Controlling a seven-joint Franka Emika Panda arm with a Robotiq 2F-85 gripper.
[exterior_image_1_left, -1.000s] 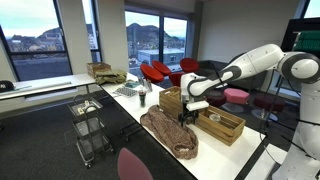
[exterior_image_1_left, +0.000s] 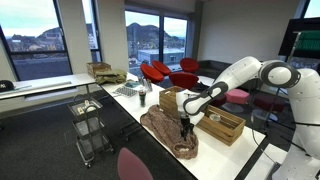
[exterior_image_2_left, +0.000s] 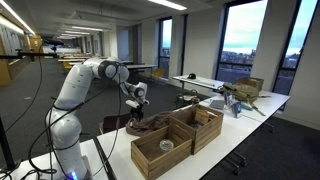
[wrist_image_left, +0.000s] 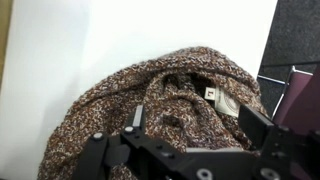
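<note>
A brown speckled knit cloth (wrist_image_left: 150, 95) lies bunched on the white table, with a raised fold and a pale label (wrist_image_left: 222, 100) near its right side. In exterior view 1 the same cloth (exterior_image_1_left: 160, 125) spreads along the table's near edge. My gripper is open above the cloth, its two dark fingers wide apart, and only cloth shows between and beneath them. From exterior view 1 the gripper (exterior_image_1_left: 186, 132) appears low over the cloth; whether its tips touch the fabric I cannot tell.
Two wooden boxes stand beside the cloth, the nearer box (exterior_image_2_left: 160, 150) and the farther box (exterior_image_2_left: 200, 123). A dark cup (exterior_image_1_left: 142, 97) is farther up the table. Bare white table (exterior_image_1_left: 225, 155) shows at the near end. A wire cart (exterior_image_1_left: 90, 125) stands off the table.
The arm has come down and toward the near end of the table, bringing the gripper lower over the cloth. The cloth looks the same.
</note>
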